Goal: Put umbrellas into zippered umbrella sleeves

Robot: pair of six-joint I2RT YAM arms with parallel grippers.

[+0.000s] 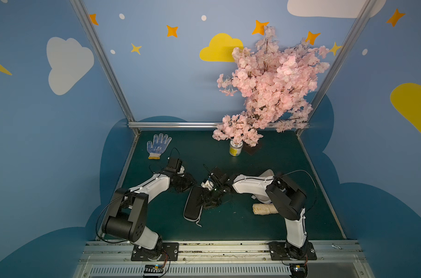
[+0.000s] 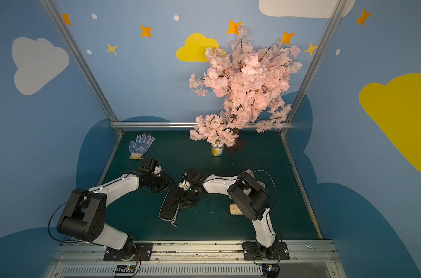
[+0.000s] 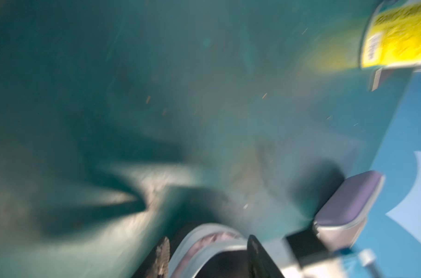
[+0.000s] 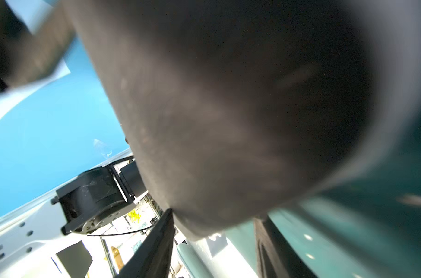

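A black zippered case with a grey edge and strap stands in the middle between the grippers, tilted. The left gripper is at its upper left; in the left wrist view a pale rimmed edge shows at its fingertips, though the grip is hard to judge. My right gripper is at the case's right, its fingertips at the blurred dark body of the case, part open. A cream rolled bundle lies under the right arm, beside a grey item partly hidden by that arm.
A blue-white glove lies at the back left. A can stands at the back under pink blossom branches. The table's front right and far left are mostly clear.
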